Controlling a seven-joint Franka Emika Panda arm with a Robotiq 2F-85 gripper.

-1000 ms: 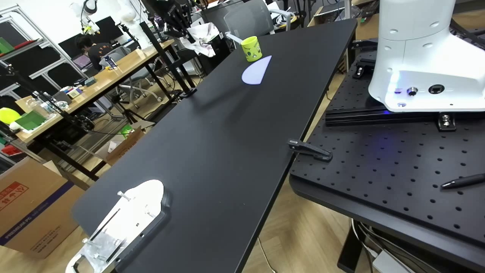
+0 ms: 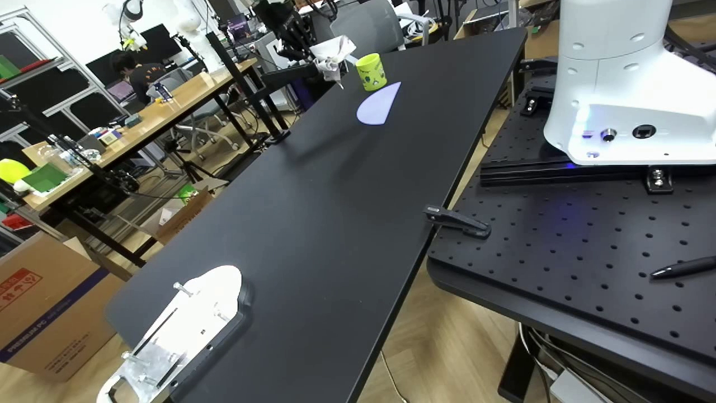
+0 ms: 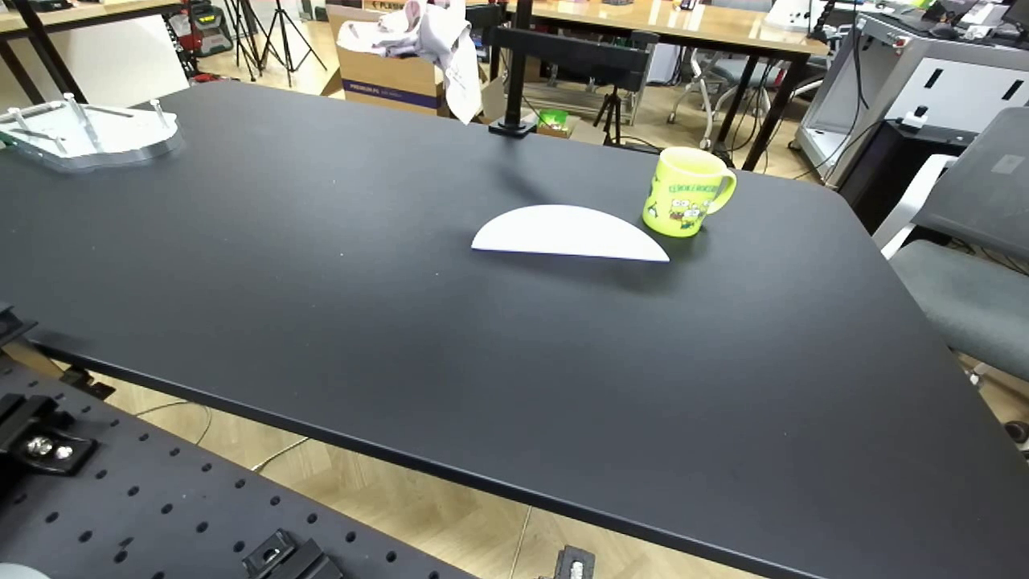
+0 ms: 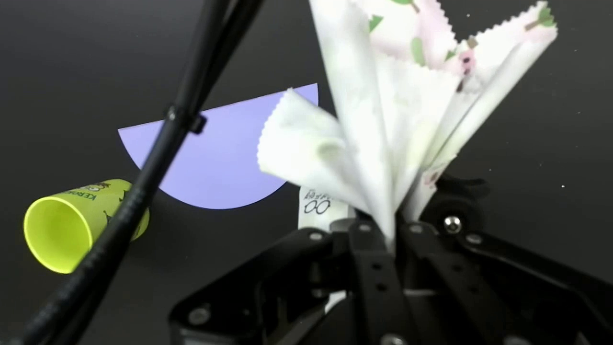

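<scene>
In the wrist view my gripper is shut on a bunched white cloth point(image 4: 359, 126) with a pink and green print and zigzag edges. The cloth fans out beyond the fingertips. From exterior view 1, the gripper point(image 2: 312, 54) is at the top with the cloth point(image 2: 333, 55) hanging from it, left of the mug. Exterior view 2 has the cloth point(image 3: 461, 58) high near the top edge, its lower tip hanging down, the gripper out of frame. On the black table lies a pale purple half-disc point(image 3: 569, 233). Beside it stands a yellow-green mug point(image 3: 682, 193), upright.
A white fixture with upright pegs point(image 2: 194, 319) rests at the table's other end. A black post point(image 3: 516, 116) is fixed at the table edge. Much of the black tabletop point(image 3: 386, 318) is bare. A grey chair point(image 3: 974, 241) stands beyond one end.
The gripper and cloth have shifted right in exterior view 1, closer to the mug. The cloth hangs in a different shape. Mug and half-disc have stayed in place.
</scene>
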